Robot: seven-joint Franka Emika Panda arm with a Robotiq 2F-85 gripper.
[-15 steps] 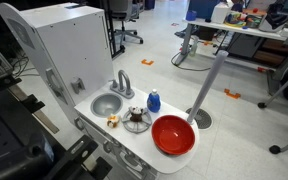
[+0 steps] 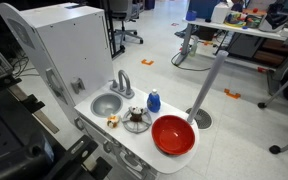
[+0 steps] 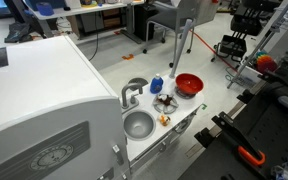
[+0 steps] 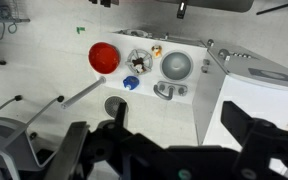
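My gripper shows in the wrist view as two dark fingers set wide apart, open, with nothing between them. It hangs high above a small white toy kitchen counter. A red bowl [image 2: 173, 135] sits at one end of that counter. Beside it stands a blue bottle [image 2: 154, 102] next to a round burner [image 2: 136, 127] that has a dark brown item [image 2: 136, 114] on it. A small orange-yellow object [image 2: 113, 120] lies between the burner and the round grey sink [image 2: 106, 106]. The exterior views do not show the gripper.
A grey faucet [image 2: 122, 82] rises behind the sink. The tall white cabinet [image 2: 77, 60] flanks the counter, and a grey post [image 2: 207, 85] stands near the bowl. Dark table surfaces [image 3: 249, 120] border the toy kitchen; open floor [image 2: 239, 130] lies beyond the bowl.
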